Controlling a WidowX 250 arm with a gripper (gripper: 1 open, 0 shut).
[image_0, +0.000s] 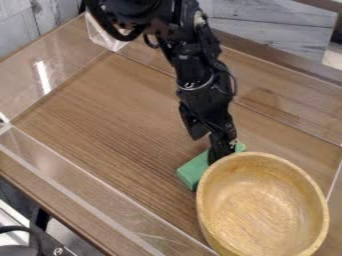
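My black gripper (211, 141) reaches down over the middle right of the wooden surface, its fingertips at a green block (194, 171) and partly over it. The gripper looks open, one finger to the left and one on the block's upper right part. Whether it touches the block is unclear. The block lies just left of a pale wooden bowl (262, 210), which hides part of it.
The wooden tray floor (94, 130) is clear on the left and middle. Clear raised edges run along the left and right. A small clear object (104, 32) stands at the back left.
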